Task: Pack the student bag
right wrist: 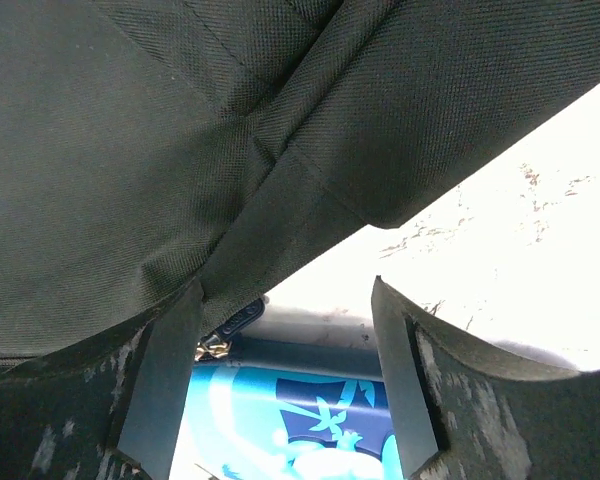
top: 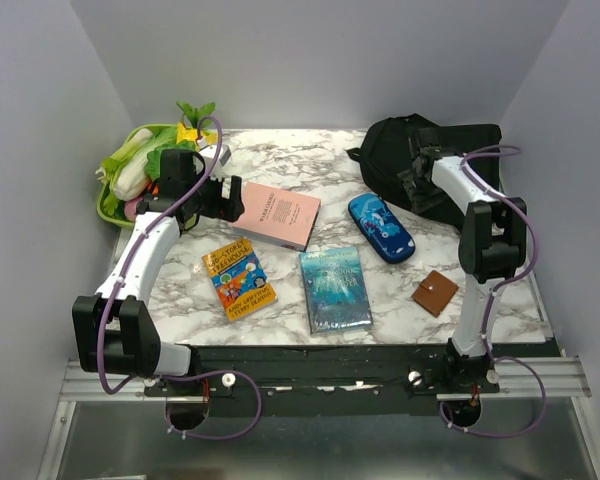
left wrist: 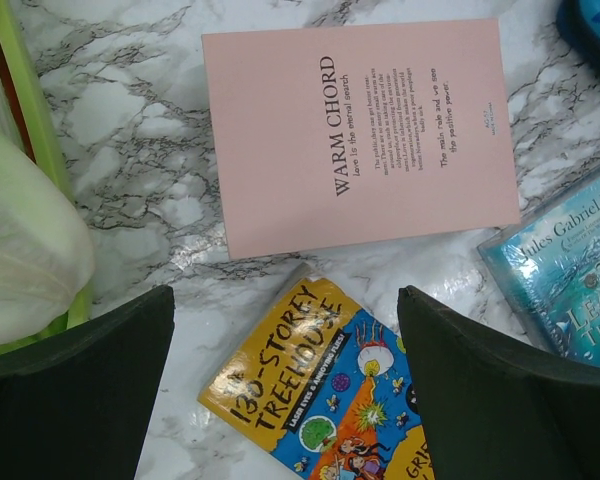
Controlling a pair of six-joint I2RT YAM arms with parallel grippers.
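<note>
A black cloth bag point(top: 384, 150) lies flat at the back right. Over its front part hangs my right gripper, partly open; black fabric point(right wrist: 180, 160) reaches its left finger, and whether any is pinched cannot be told. Below the bag in the top view lies a blue pencil case point(top: 381, 228). My left gripper is open and empty, above the pink book point(left wrist: 360, 130) and the yellow-orange Treehouse book point(left wrist: 320, 385). A teal book point(top: 336, 290) lies at the front middle. Toward the front right is a brown wallet point(top: 435, 293).
A green basket point(top: 110, 208) of vegetables stands at the back left, close to my left arm. Bare marble tabletop point(top: 320, 160) is free at the back middle, left of the bag.
</note>
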